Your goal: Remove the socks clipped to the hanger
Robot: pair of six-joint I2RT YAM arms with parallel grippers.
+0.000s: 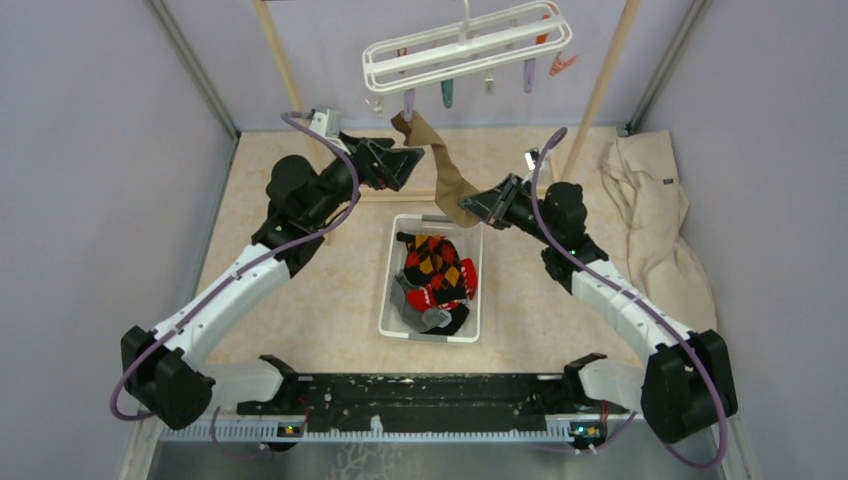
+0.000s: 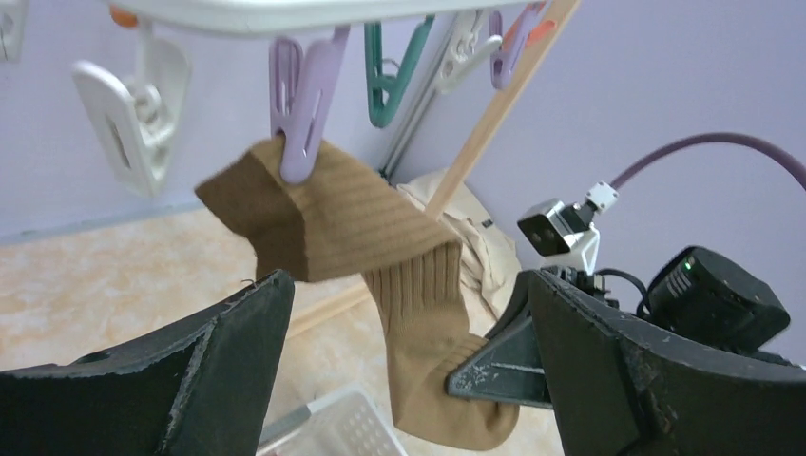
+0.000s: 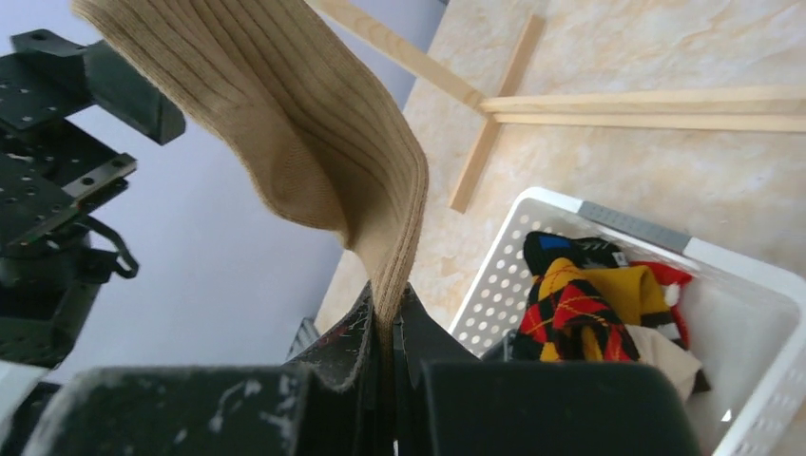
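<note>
A brown ribbed sock (image 1: pixel 437 160) hangs by its upper end from a purple clip (image 2: pixel 304 114) on the white hanger (image 1: pixel 466 47). My right gripper (image 1: pixel 472 207) is shut on the sock's lower end; in the right wrist view the thin fabric runs down between its fingers. Stretched between clip and gripper, the sock slants and twists. My left gripper (image 1: pixel 415 158) is open, with nothing between its fingers. It is beside the sock on the left, a little below the purple clip, and the clipped end shows ahead of it in the left wrist view.
Below stands a white basket (image 1: pixel 386 290) holding several socks, among them an argyle one (image 1: pixel 435 265). Other clips on the hanger, such as the green one (image 2: pixel 390 76), hold no sock. Wooden poles (image 1: pixel 603 85) rise at both sides. Beige cloth (image 1: pixel 655 220) lies at the right.
</note>
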